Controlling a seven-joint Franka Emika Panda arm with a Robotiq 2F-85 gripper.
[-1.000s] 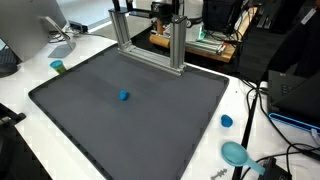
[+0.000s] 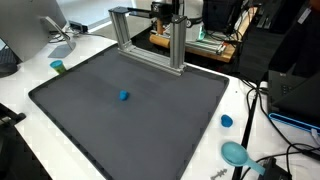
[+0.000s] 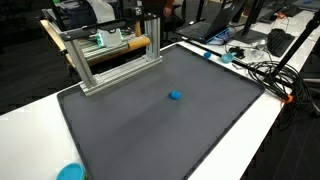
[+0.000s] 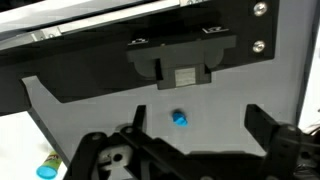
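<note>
A small blue object [image 2: 124,95] lies alone on the dark grey mat [image 2: 110,130]; it also shows in the second exterior view as a blue spot [image 3: 175,95]. In the wrist view my gripper is open, its dark fingers spread wide at the lower edge. Between and well below them shows the same blue object [image 4: 179,118]. Across the upper part of that view runs a black panel [image 4: 95,75] with a black handle-like piece [image 4: 182,55] at its middle. Nothing is seen held between the fingers.
A silver-grey metal frame [image 3: 122,75] stands along the mat's edge. A teal-topped container [image 2: 58,67] is on the white table beyond the mat. To the right lie a blue round item [image 2: 227,121], a teal one [image 2: 237,155] and loose cables. Most of the mat is clear.
</note>
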